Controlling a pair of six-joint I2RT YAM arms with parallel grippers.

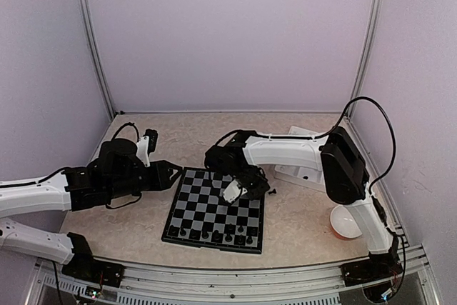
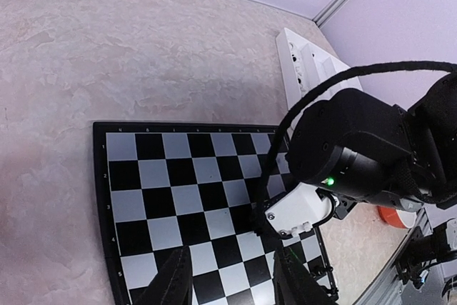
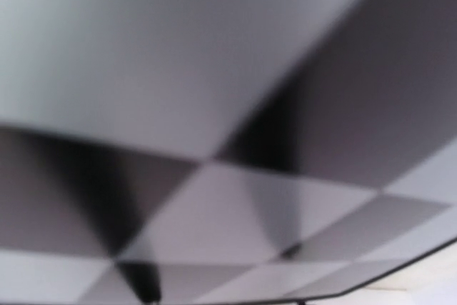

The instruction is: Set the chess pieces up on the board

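The black-and-grey chessboard (image 1: 187, 201) lies mid-table, with several dark chess pieces (image 1: 205, 234) along its near edge. In the left wrist view, a few dark pieces (image 2: 318, 271) show at the lower right. My left gripper stands open over the board's left side, nothing between its fingers. My right arm (image 1: 239, 158) reaches over the board's right half, its hand low and hiding squares beneath. The right wrist view shows blurred close-up squares (image 3: 235, 212) and dark streaks; whether these are fingers, shadows or reflections is unclear, as is anything held.
A white tray (image 1: 296, 173) with a dark piece or two lies right of the board, partly behind the right arm. At the lower right stands a white bowl (image 1: 346, 221). Behind the board the table (image 1: 178, 133) is clear.
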